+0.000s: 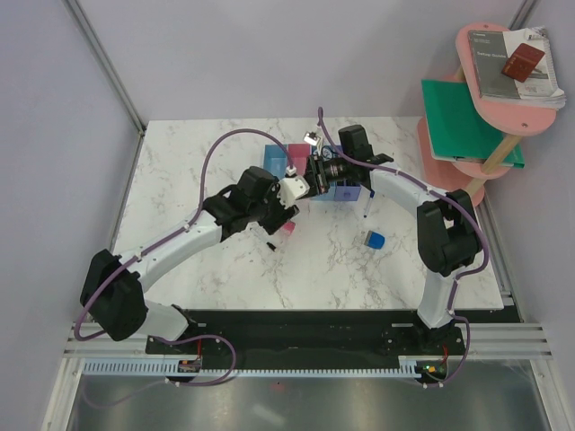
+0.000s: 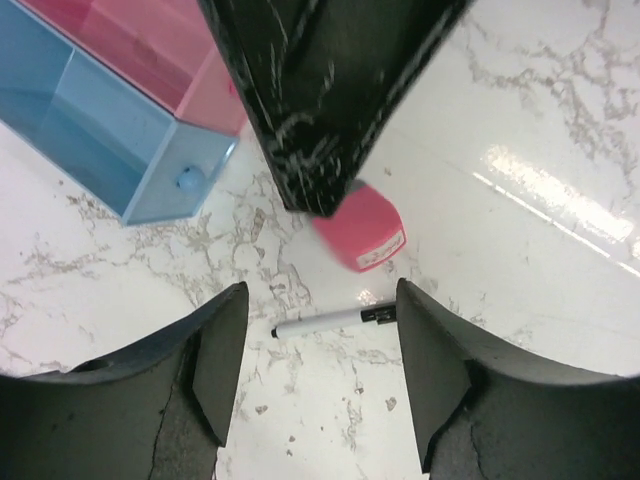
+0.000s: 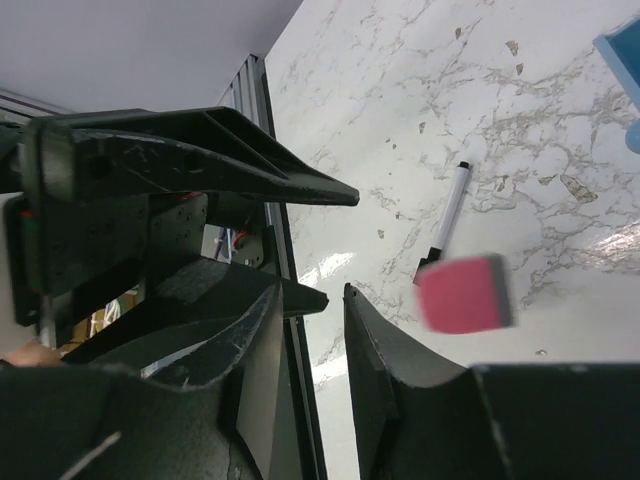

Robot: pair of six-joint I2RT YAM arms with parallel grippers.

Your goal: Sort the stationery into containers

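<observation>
A pink block is falling below both grippers, blurred in the right wrist view. A white marker with black cap (image 2: 330, 322) lies beside it. My left gripper is part open above the marker, its fingertips apart with nothing clearly between them. My right gripper has its fingertips close together at the lower middle of its view; whether anything is held there is hard to see. Blue (image 2: 80, 120) and pink (image 2: 180, 45) containers stand behind.
A blue block (image 1: 375, 240) lies at right front, and a pen (image 1: 367, 206) near the containers. A pink shelf (image 1: 494, 112) with folder and books fills the right back. The left half of the table is clear.
</observation>
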